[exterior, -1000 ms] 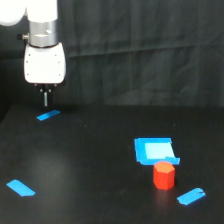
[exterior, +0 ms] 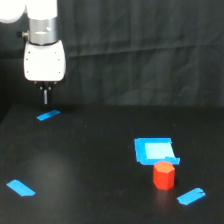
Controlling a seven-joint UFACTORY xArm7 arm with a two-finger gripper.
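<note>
My gripper hangs at the far left, below the white hand, above the back part of the dark table. Its fingers look thin and close together, too small here to tell whether they are open or shut. I see no object at their tips. A red block stands on the table at the right, well away from the gripper. Just behind it lies a square outlined in blue tape with a white middle.
Blue tape strips lie flat on the table: one near the gripper, one at the front left, one at the front right. A dark curtain hangs behind. The middle of the table is clear.
</note>
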